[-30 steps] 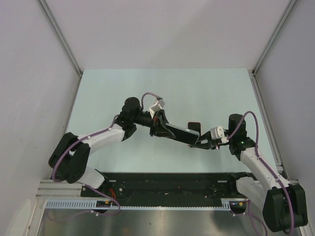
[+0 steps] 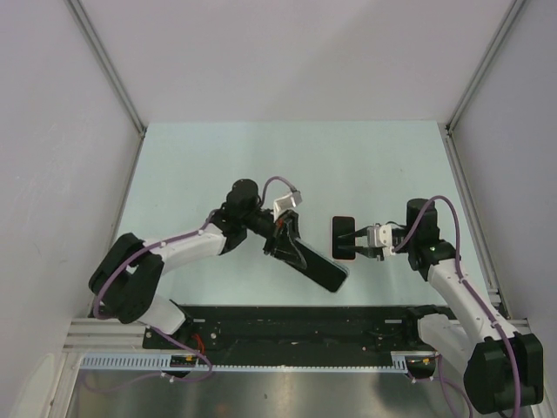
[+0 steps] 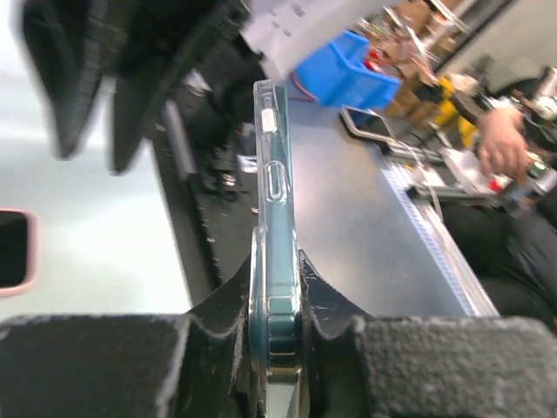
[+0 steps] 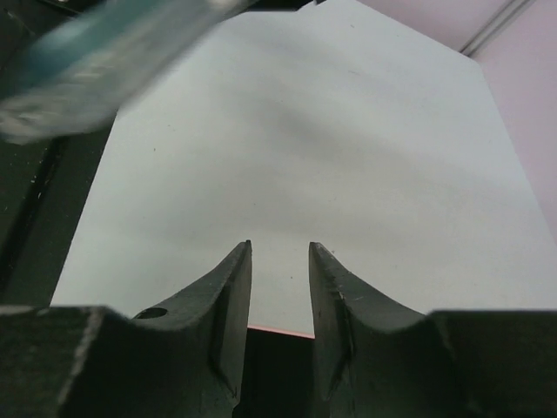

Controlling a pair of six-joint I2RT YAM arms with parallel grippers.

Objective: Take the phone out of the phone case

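My left gripper point(image 2: 285, 228) is shut on a long dark case point(image 2: 321, 270) in clear plastic, which shows edge-on as a teal, glossy strip point(image 3: 275, 200) in the left wrist view and blurred at upper left in the right wrist view. A black phone with a pink rim point(image 2: 343, 226) lies on the table, just right of the case. My right gripper point(image 2: 347, 240) hovers over that phone, apart from the held case, its fingers part open with nothing seen between them; the phone's pink edge shows behind them in the right wrist view.
The white table point(image 2: 400, 157) is clear at the back and left. Its front edge and a dark strip lie below both grippers. In the left wrist view a blue bin point(image 3: 339, 74), another phone and a person's hand show in the background.
My left gripper and the held case have moved toward the front and slightly right, tilting more. The right gripper has drawn away from the case's end and now sits over the lying phone.
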